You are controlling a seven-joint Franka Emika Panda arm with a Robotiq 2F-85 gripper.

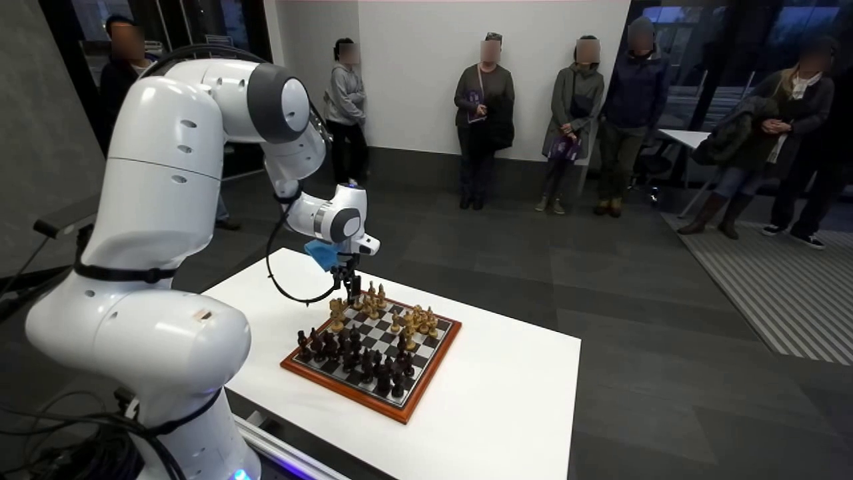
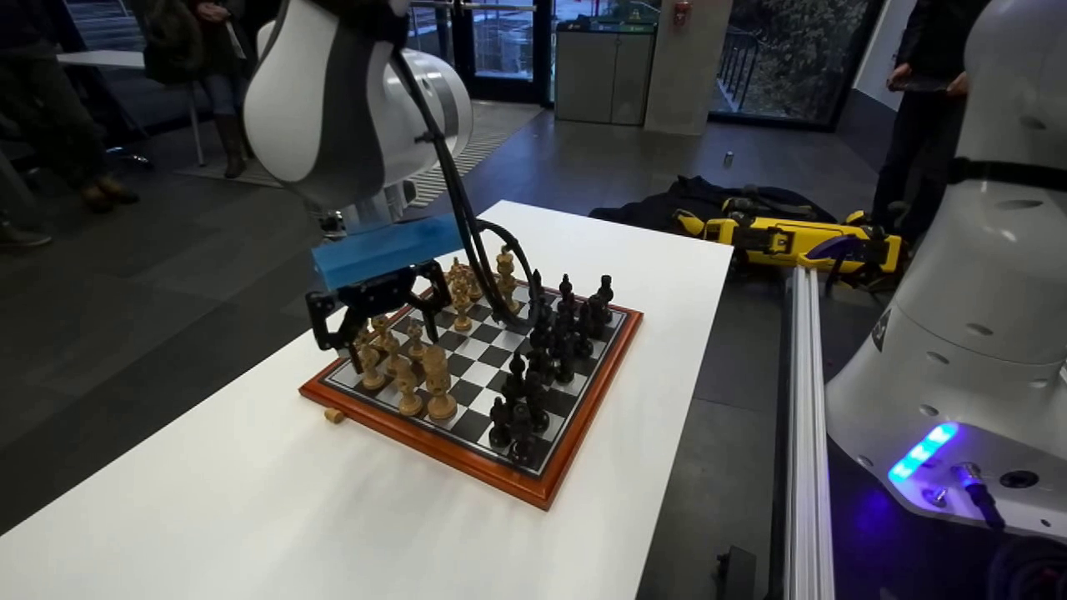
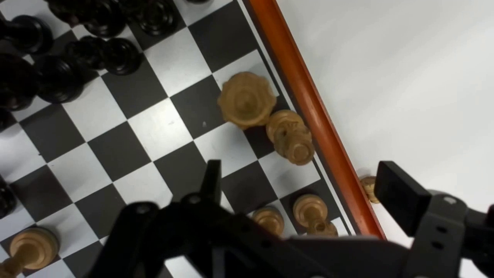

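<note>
My gripper is open, its two dark fingers wide apart with nothing held between them. It hangs over the light-piece side of the chessboard [image 2: 520, 490]. Below and between the fingers in the wrist view are a light wooden piece [image 3: 310, 208] and another light piece [image 3: 268, 220], partly covered by the gripper. Farther up stand a tall light piece [image 3: 298, 148] near the edge and a large scalloped one [image 3: 245, 99]. In exterior view 2 the gripper [image 2: 395, 345] is just above the light pieces; whether it touches any is unclear.
Dark pieces [image 2: 565, 340] crowd the opposite side of the board. A small light piece [image 2: 333, 415] lies on the white table [image 2: 250, 500] outside the board's rim. Free table surrounds the board. Cables hang from the arm beside it. People stand back by the wall.
</note>
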